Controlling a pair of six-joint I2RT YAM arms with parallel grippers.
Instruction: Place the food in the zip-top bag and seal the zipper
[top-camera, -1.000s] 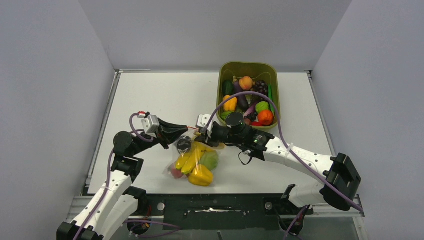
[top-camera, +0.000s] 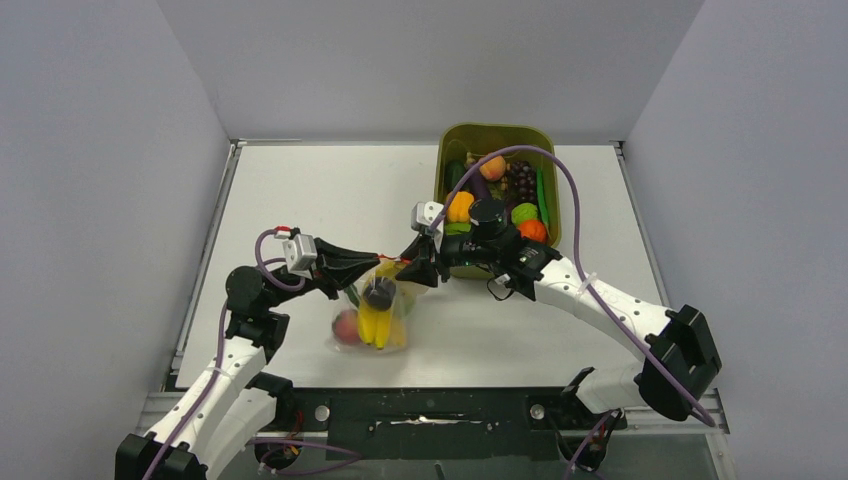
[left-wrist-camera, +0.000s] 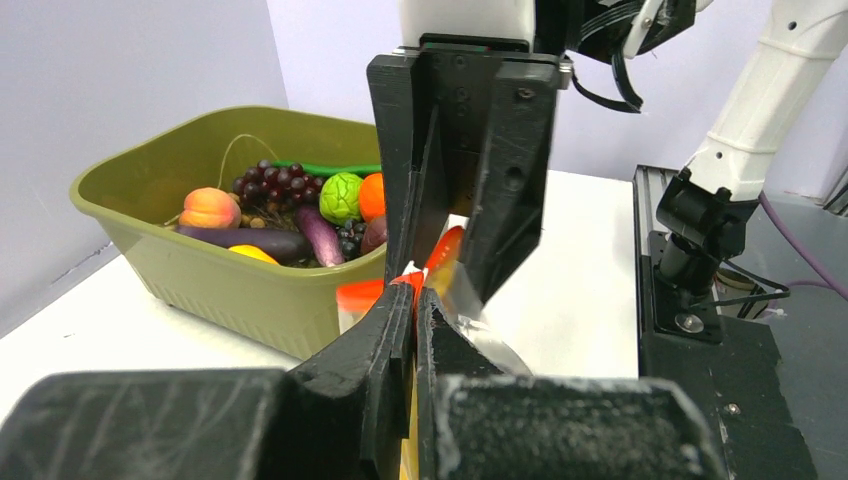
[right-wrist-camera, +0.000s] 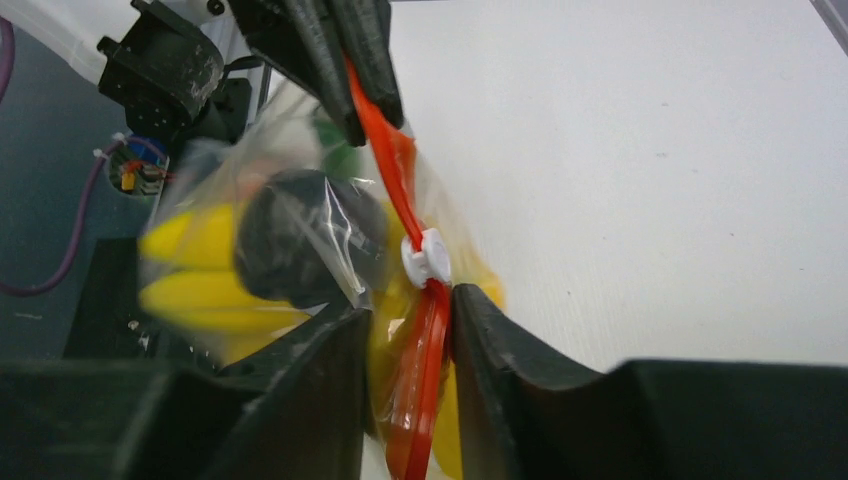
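A clear zip bag (top-camera: 350, 311) with a red zipper (right-wrist-camera: 392, 165) hangs over the table, holding a banana (top-camera: 375, 325), a dark round item (top-camera: 379, 293), a red fruit (top-camera: 346, 326) and other food. My left gripper is shut on one end of the zipper strip. In the right wrist view, the strip runs from the left fingertips down to a white slider (right-wrist-camera: 426, 258). My right gripper is part open around the strip, just below the slider, with a gap beside each finger (right-wrist-camera: 335, 380). Whether the zipper is sealed cannot be told.
An olive bin (left-wrist-camera: 225, 300) of fruit and vegetables stands behind my right gripper. Bare white table (top-camera: 310, 190) lies to the back left and to the front right.
My right gripper moved right, away from the left one, and farther from the front edge. The bag swung and its food shifted left. The left arm moved only slightly.
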